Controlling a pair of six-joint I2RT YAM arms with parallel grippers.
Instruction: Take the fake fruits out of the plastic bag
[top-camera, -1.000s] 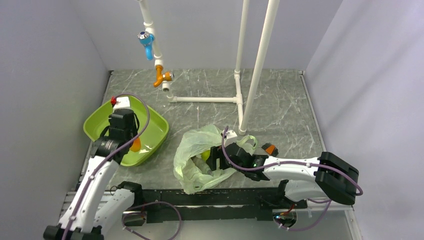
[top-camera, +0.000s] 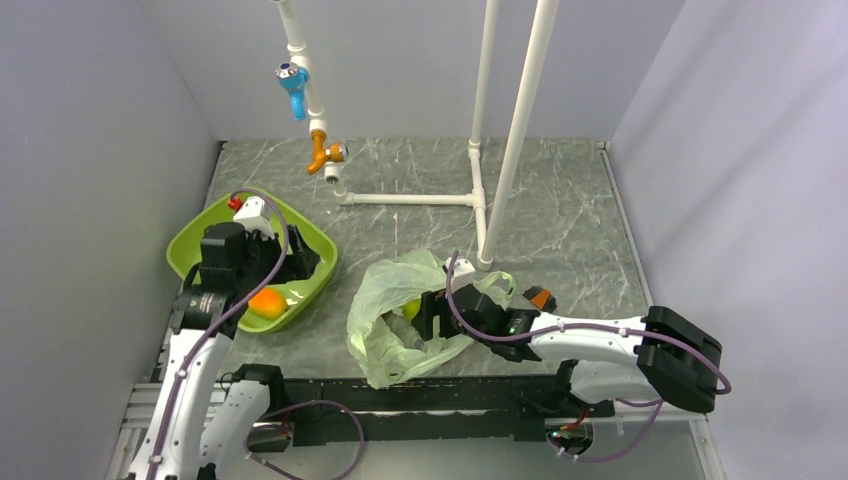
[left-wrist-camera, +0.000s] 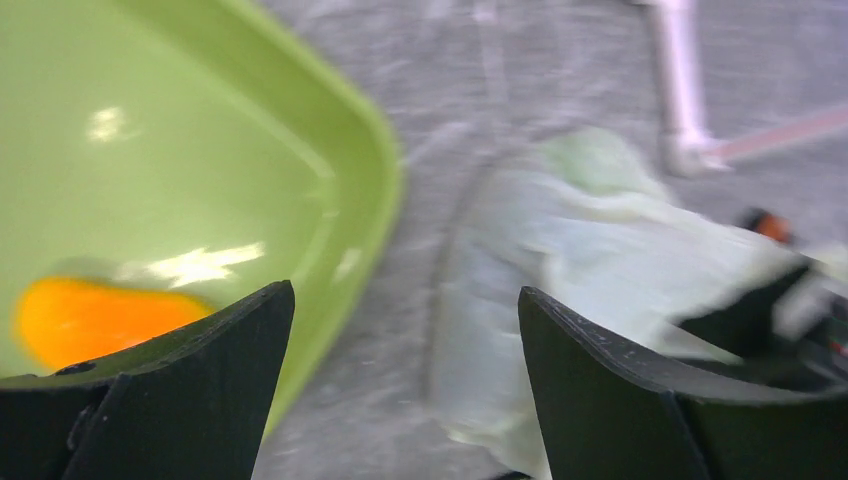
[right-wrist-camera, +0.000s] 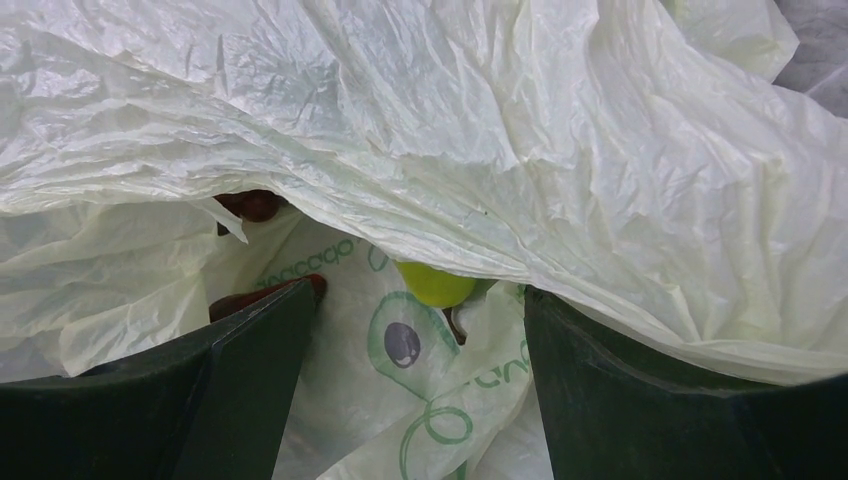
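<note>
A pale green plastic bag (top-camera: 385, 310) lies crumpled at centre front. My right gripper (top-camera: 432, 315) is at its mouth, open; in the right wrist view its fingers are inside, facing a yellow-green fruit (right-wrist-camera: 436, 282) and dark reddish items (right-wrist-camera: 255, 205) partly hidden by plastic, with nothing clearly held. My left gripper (top-camera: 300, 255) hangs over the green basin's (top-camera: 190, 240) right side, open with nothing between its fingers. An orange fruit (top-camera: 267, 303) is in the basin.
A white pipe frame (top-camera: 410, 199) with blue and orange taps (top-camera: 320, 150) stands behind. An orange-and-black object (top-camera: 540, 299) lies right of the bag. The back right of the grey floor is clear.
My left gripper has swung right across the basin toward the bag, uncovering more of the orange fruit. The right arm and bag are nearly unchanged.
</note>
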